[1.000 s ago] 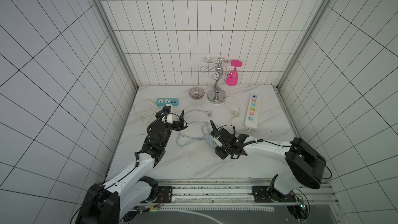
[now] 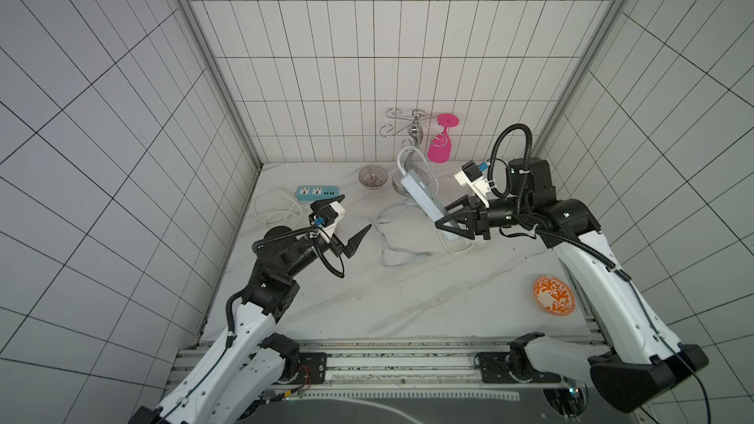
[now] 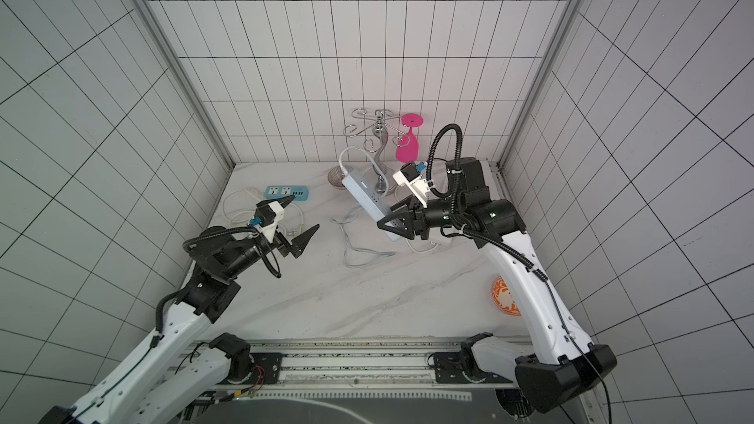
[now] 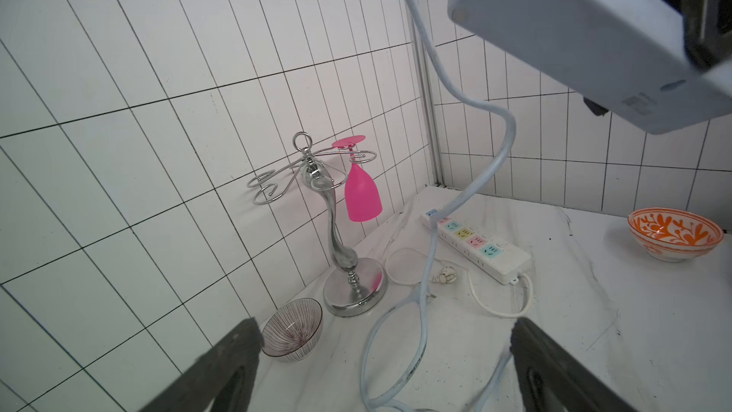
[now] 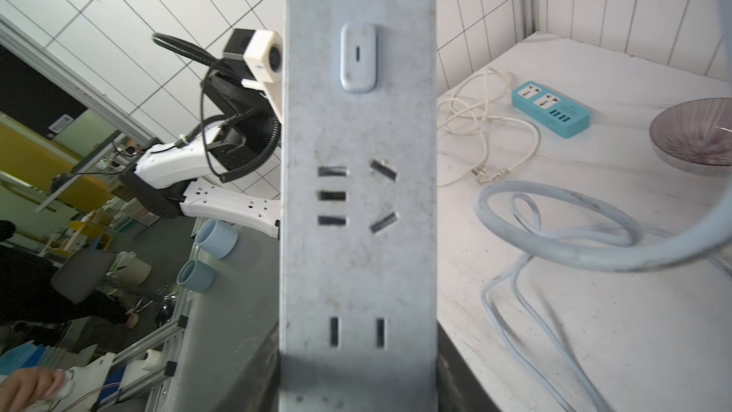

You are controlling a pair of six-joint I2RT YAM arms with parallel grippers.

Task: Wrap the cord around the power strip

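Note:
Held up above the table, the grey-blue power strip [image 2: 424, 196] slants with its upper end toward the left arm. My right gripper [image 2: 449, 223] is shut on its lower end; in the right wrist view the strip's socket face [image 5: 358, 259] fills the middle, with dark fingers at both edges. From its upper end the cord [image 4: 495, 137] loops out and hangs down to the table, where the rest lies in loose coils [image 2: 385, 243]. My left gripper [image 2: 357, 220] is open to the left of the coils, nothing between its fingers.
A white power strip [image 4: 480, 244] lies beyond the held one, and a blue one [image 2: 317, 192] at the back left. A chrome stand [image 4: 335, 236] with a pink glass [image 4: 362, 194], a glass bowl [image 2: 372, 176] and an orange bowl [image 2: 554, 295] stand around. The front middle is clear.
The right gripper has lifted the grey-blue strip off the table and moved it up and back. Part of the cord has risen with it. The left gripper has turned and moved slightly right.

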